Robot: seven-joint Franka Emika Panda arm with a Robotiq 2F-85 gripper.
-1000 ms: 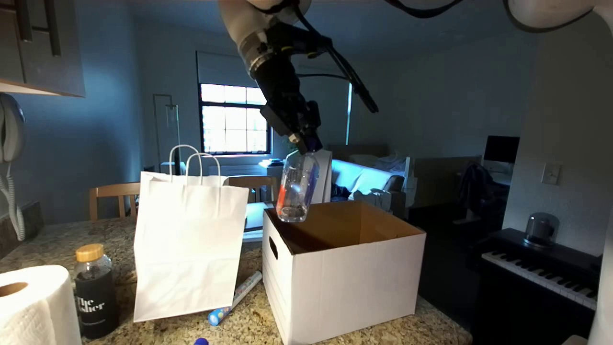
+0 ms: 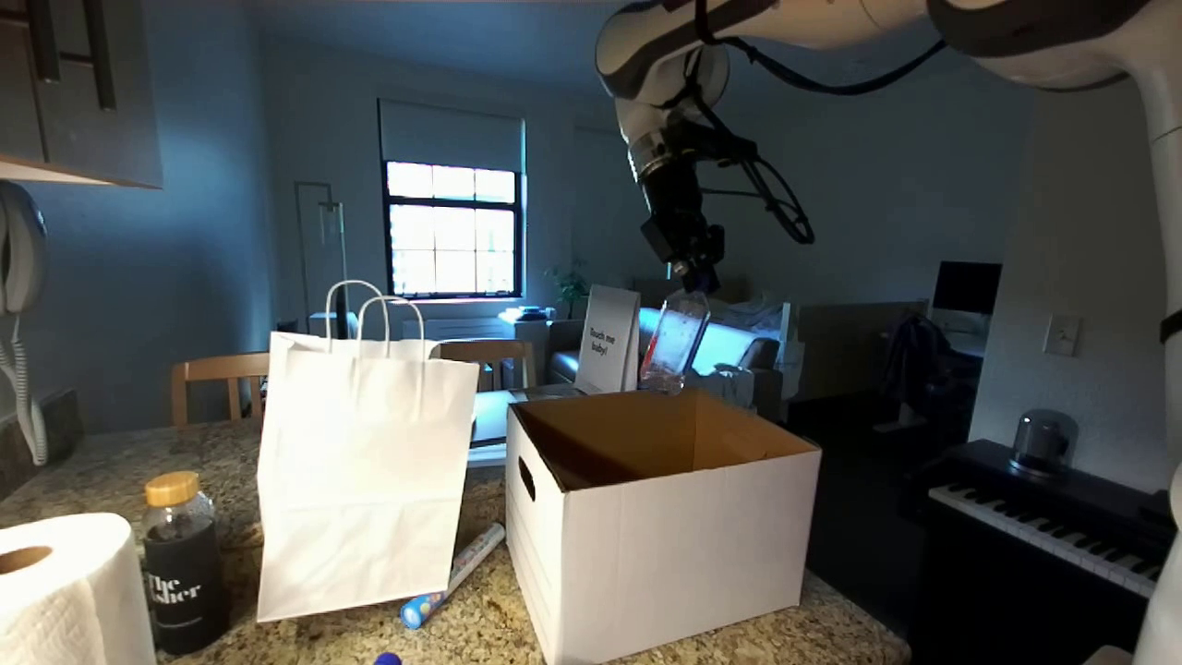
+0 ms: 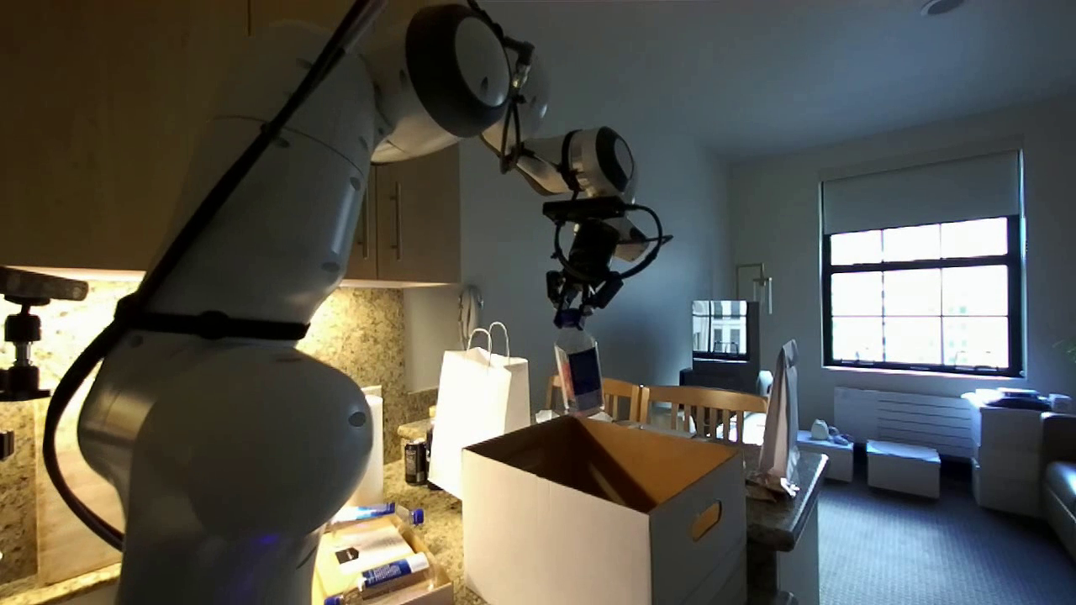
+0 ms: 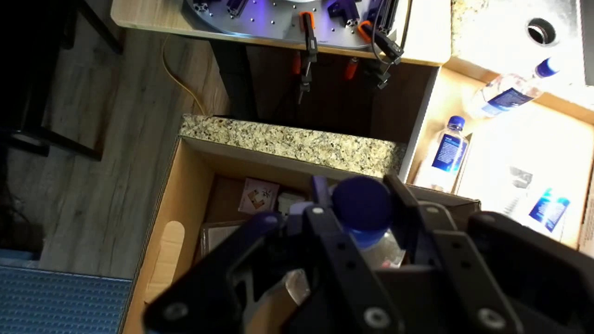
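My gripper (image 2: 693,277) is shut on the blue cap of a clear plastic bottle (image 2: 676,342), which hangs below it slightly tilted. In the second exterior view, the bottle (image 3: 579,371) hangs just above the open white cardboard box (image 3: 555,524), its base near the level of the rim. From the wrist, the blue cap (image 4: 363,205) shows between the fingers, with most of the bottle hidden beneath it. Inside the box (image 4: 157,222) lie a small patterned card box (image 4: 259,195) and other items partly covered by the gripper.
A white paper bag (image 2: 366,477) stands beside the box, with a blue-and-white tube (image 2: 454,576) between them. A shallow tray (image 4: 426,128) holds several more bottles. A dark glass bottle (image 2: 183,565) and a paper towel roll (image 2: 72,587) stand at the left front.
With the bottle still held, my gripper has moved right and farther back in exterior view 1, from the box's left side toward its back. The box has not moved.
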